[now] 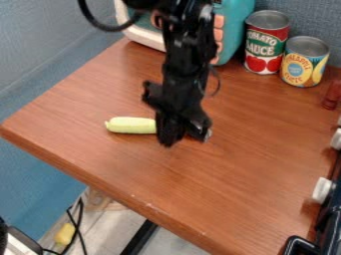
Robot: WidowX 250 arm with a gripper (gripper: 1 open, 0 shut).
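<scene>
A spoon's thick pale yellow handle lies on the wooden table, left of my gripper. My black gripper is low over the table at the spoon's right end, which it partly hides. I cannot tell whether the fingers are open or shut, or whether they touch the spoon.
A tomato can and a yellow-labelled can stand at the back right, near a small red object. A white and teal object is at the back. Black equipment borders the right edge. The table's front left is clear.
</scene>
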